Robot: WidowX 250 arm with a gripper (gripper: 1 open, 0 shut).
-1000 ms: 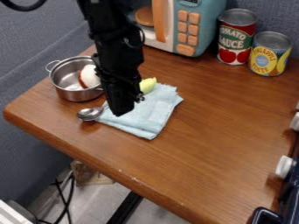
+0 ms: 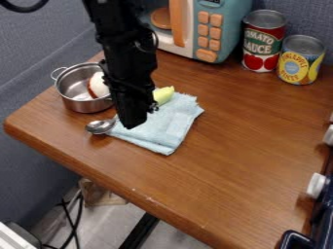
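My black gripper (image 2: 130,109) hangs low over a pale blue cloth (image 2: 166,131) on the left part of the table, its fingertips down near a metal spoon (image 2: 99,126) at the cloth's left edge. Whether it is open or shut I cannot make out. A yellow object (image 2: 163,94) lies at the back of the cloth, partly behind the gripper. A steel pot (image 2: 74,98) with a pale item inside stands to the left, partly hidden by the arm.
A toy microwave (image 2: 212,34), a tomato can (image 2: 260,49) and a yellow-labelled can (image 2: 299,63) stand at the back. A dark appliance with white knobs (image 2: 310,214) lines the right edge. The table's (image 2: 235,165) middle and front are clear.
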